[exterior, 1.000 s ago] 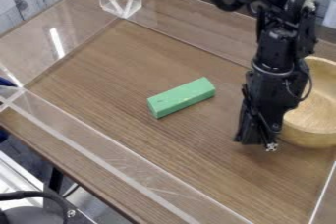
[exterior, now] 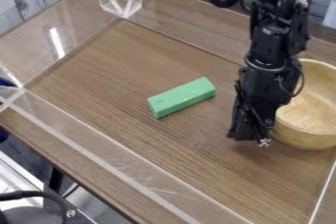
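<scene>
My gripper (exterior: 250,130) hangs low over the wooden table at the right, its black fingers pointing down just left of a tan round bowl (exterior: 308,108), partly in front of it. The fingertips are dark and close together; I see nothing held between them. A green block (exterior: 182,97) lies on the table to the left of the gripper, apart from it.
The wooden table (exterior: 118,61) is mostly clear at left and front. A clear plastic piece (exterior: 120,2) stands at the back left edge. A black cable or part lies at the bottom left corner.
The gripper has shifted slightly. The block and bowl look unmoved.
</scene>
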